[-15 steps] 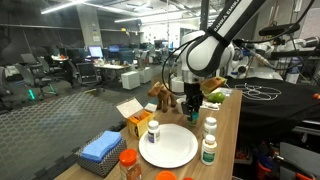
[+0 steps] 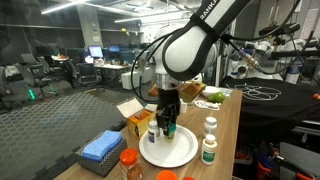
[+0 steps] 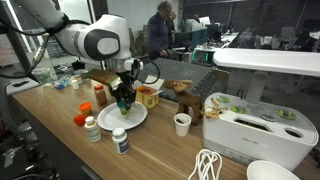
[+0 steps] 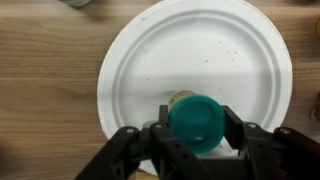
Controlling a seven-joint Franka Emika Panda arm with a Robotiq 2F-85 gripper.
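Note:
Over the white plate point(image 4: 135, 75), my gripper is shut on a bottle with a green cap point(image 4: 196, 122). In exterior view 1 the green-capped bottle point(image 2: 172, 131) stands out against the plate below the arm. The second exterior view also has the bottle point(image 3: 123, 104) over the plate point(image 3: 136, 119), held upright. Whether its base touches the plate I cannot tell. The gripper covers much of its sides.
White bottles point(image 2: 209, 150) stand on the right of the plate, and another white bottle point(image 2: 153, 131) is at its left edge. An orange-lidded jar point(image 2: 130, 163), a blue sponge-like block point(image 2: 101, 145) and an open box point(image 2: 135, 115) are nearby. A small white paper cup point(image 3: 182, 124) stands apart.
My arm has swung left and toward the camera, carrying the green-capped bottle from beyond the plate's right side to over the plate. The other objects have stayed put.

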